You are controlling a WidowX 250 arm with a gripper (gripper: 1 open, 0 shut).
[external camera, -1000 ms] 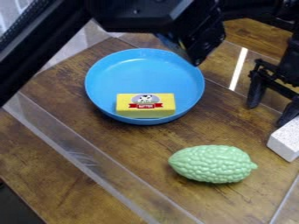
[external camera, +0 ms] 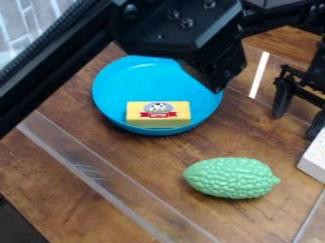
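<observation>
A yellow butter box lies in the front part of a blue plate on the wooden table. A green bumpy gourd lies at the front right of the plate. My black arm spans the top of the view, over the back of the plate. Its gripper's fingertips cannot be made out.
A white block is cut off at the right edge, below my other gripper's black open fingers. Bare wooden table shows at the front left.
The black arm over the plate has come slightly lower in the view, covering more of its back. The plate, box and gourd have not visibly moved.
</observation>
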